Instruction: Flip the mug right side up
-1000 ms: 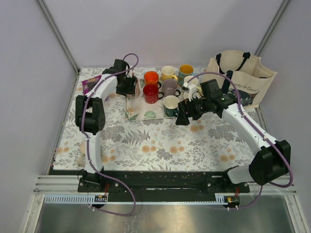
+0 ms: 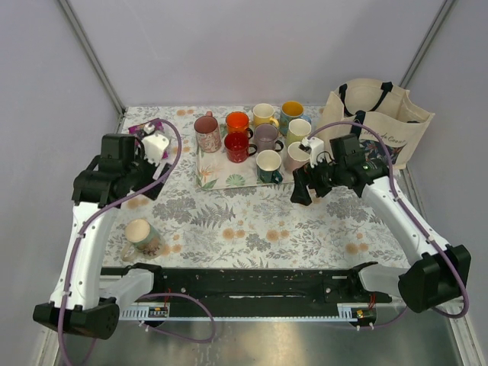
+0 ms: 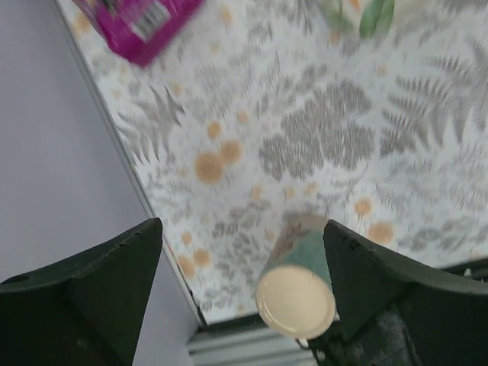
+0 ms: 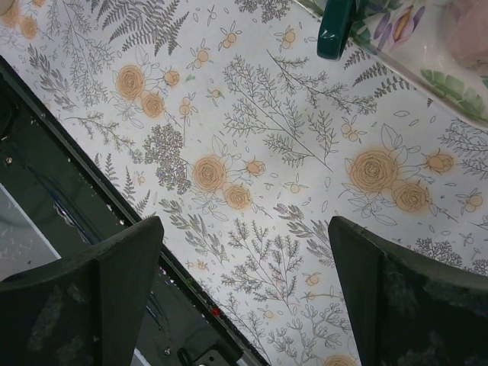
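Note:
A cream mug with a teal part [image 2: 142, 238] stands upside down at the front left, its pale round end facing up. My left gripper [image 2: 156, 183] is open above the table behind that mug, its fingers either side of it in the left wrist view. My right gripper [image 2: 309, 184] stands open right of the tray, near a teal-handled mug [image 2: 268, 166], with only tablecloth between its fingers.
A tray [image 2: 229, 175] holds several upright mugs at the back centre. A purple packet [image 3: 152, 23] lies at the back left, a canvas bag [image 2: 412, 122] at the back right. The middle front of the table is clear.
My left arm has swung up, forward and left from the tray's left end toward the front-left mug. The right arm has shifted slightly right.

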